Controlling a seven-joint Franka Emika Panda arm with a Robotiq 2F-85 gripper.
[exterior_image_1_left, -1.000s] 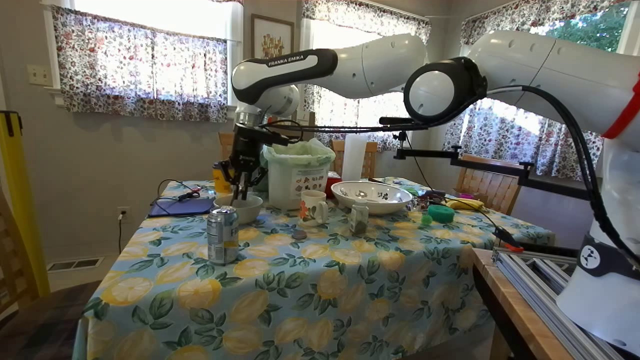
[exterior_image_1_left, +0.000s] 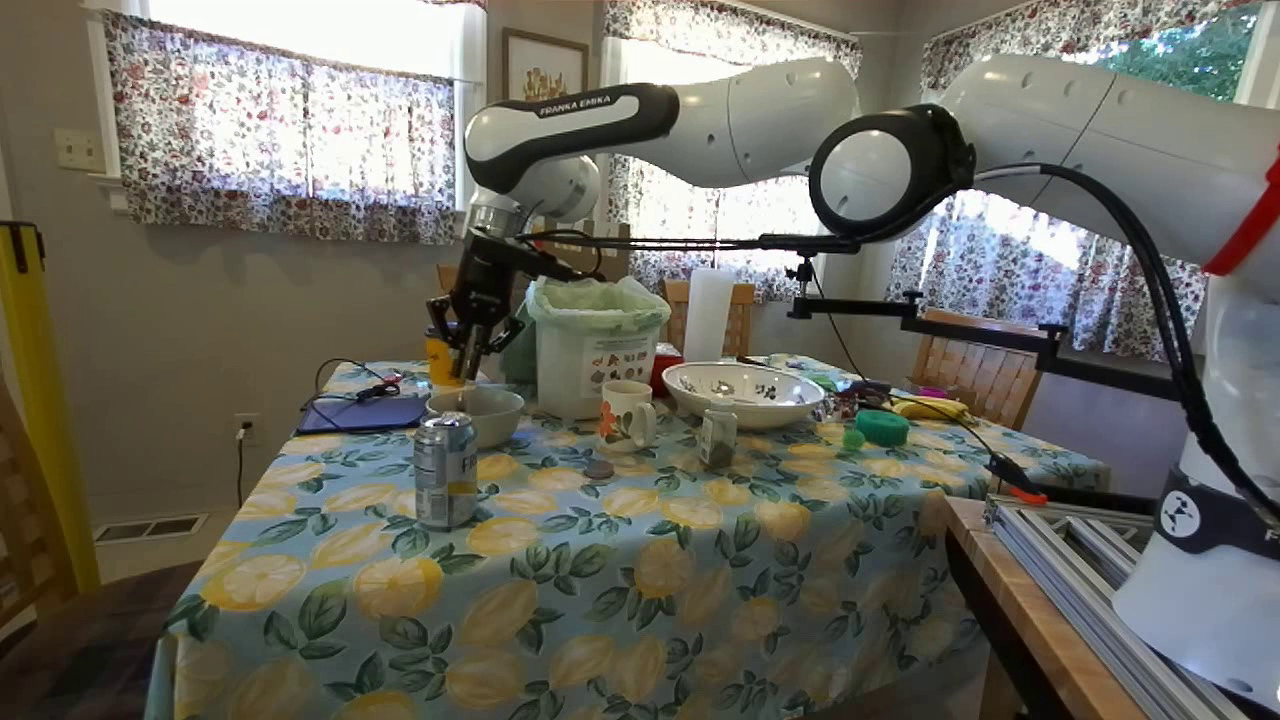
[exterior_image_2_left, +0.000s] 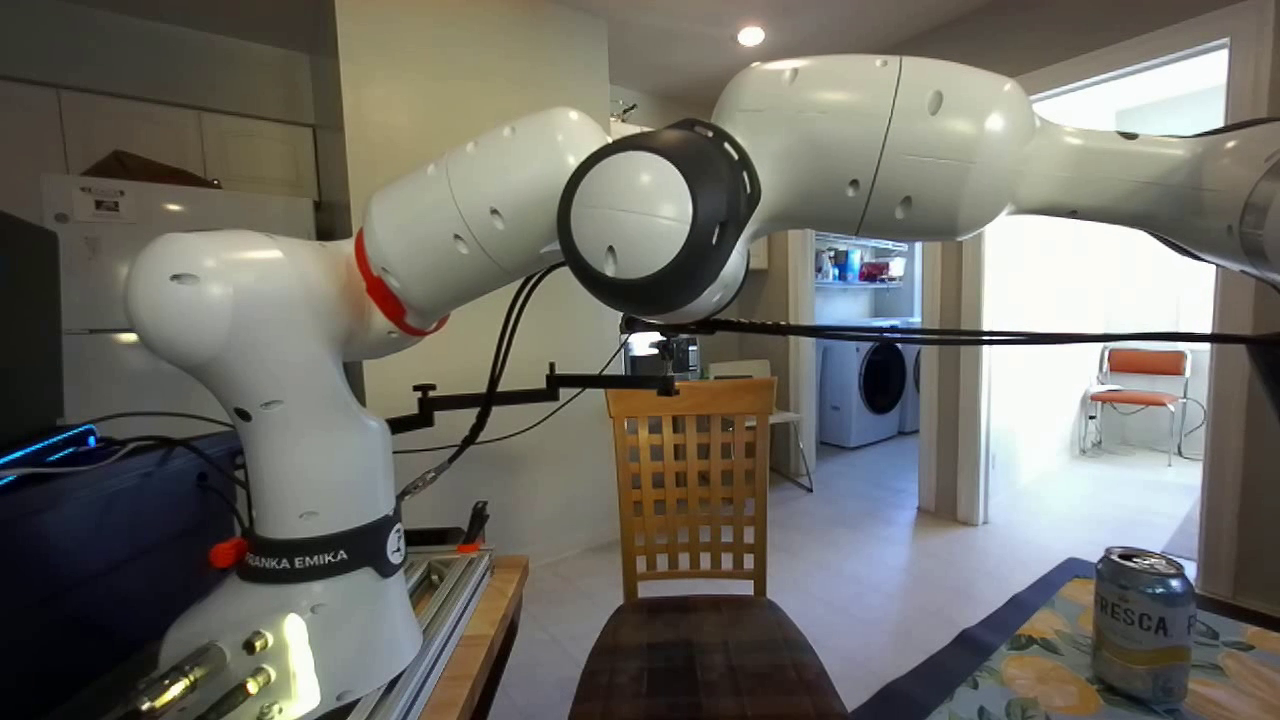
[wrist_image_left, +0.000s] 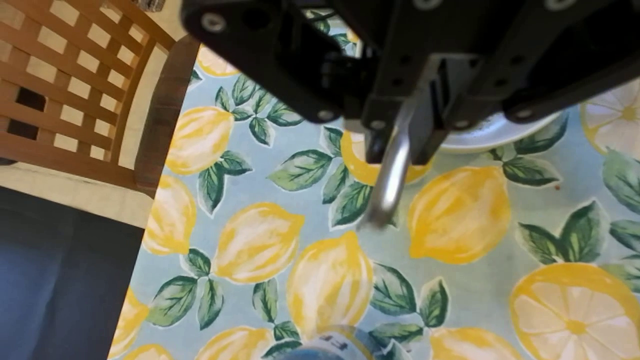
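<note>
A silver metal utensil (wrist_image_left: 393, 180), likely a spoon or fork seen by its handle, is pinched between the fingers of my gripper. Its near end sticks out past the fingertips; the other end is hidden by the gripper. In exterior view 1 my gripper (exterior_image_1_left: 465, 374) points down over the white bowl (exterior_image_1_left: 494, 420), with the utensil slanting down by the bowl. Part of the bowl's rim (wrist_image_left: 501, 137) shows behind the fingers in the wrist view. Exterior view 2 leaves the gripper out of frame.
A Fresca can (exterior_image_1_left: 445, 470) stands in front of the bowl. To the bowl's right are a lined white bin (exterior_image_1_left: 588, 366), a mug (exterior_image_1_left: 624, 416), a small shaker (exterior_image_1_left: 717, 437) and a large patterned bowl (exterior_image_1_left: 750, 406). The front of the lemon tablecloth (exterior_image_1_left: 576, 540) is clear.
My gripper has risen a little above the bowl and shifted slightly left, tilting somewhat. The bowl, can and other table items have stayed put.
</note>
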